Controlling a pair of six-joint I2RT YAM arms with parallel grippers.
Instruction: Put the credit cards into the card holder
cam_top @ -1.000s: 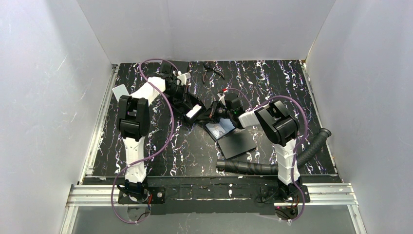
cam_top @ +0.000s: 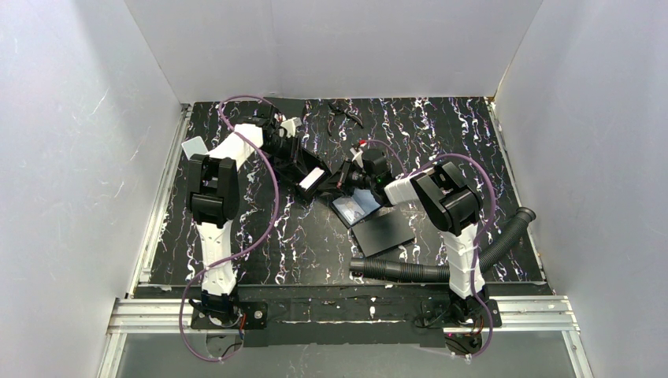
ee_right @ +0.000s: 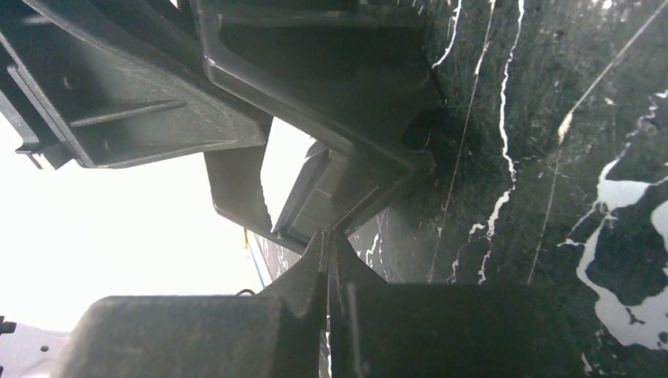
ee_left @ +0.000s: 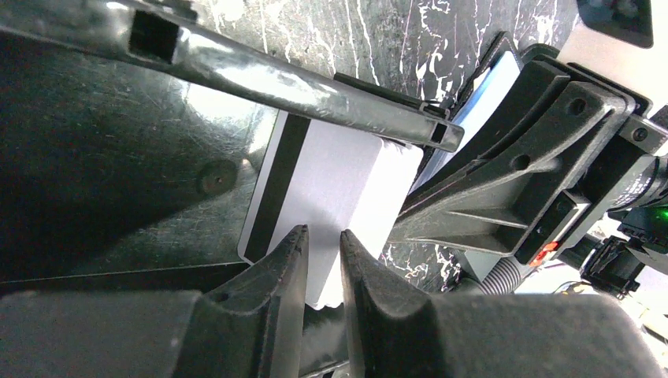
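A white card (ee_left: 339,169) with a black stripe lies in the black card holder (ee_left: 118,150), partly under its dark bar (ee_left: 260,87). In the top view the white card (cam_top: 312,178) shows between both arms. My left gripper is over the card's near part, its fingers slightly apart with card visible in the gap; whether they touch it is unclear. My right gripper has its fingertips together beside the black holder (ee_right: 315,197), and nothing shows between them. In the left wrist view, the right gripper's black finger (ee_left: 480,189) reaches the card's right side.
An open black case (cam_top: 354,206) with pale contents sits under the right gripper, with a dark flat panel (cam_top: 384,234) nearby. A white card (cam_top: 194,147) lies far left, black pliers (cam_top: 344,116) at the back. A ribbed hose (cam_top: 402,270) crosses the front right.
My left gripper has shifted slightly to the left. The right arm and the other objects look almost unchanged.
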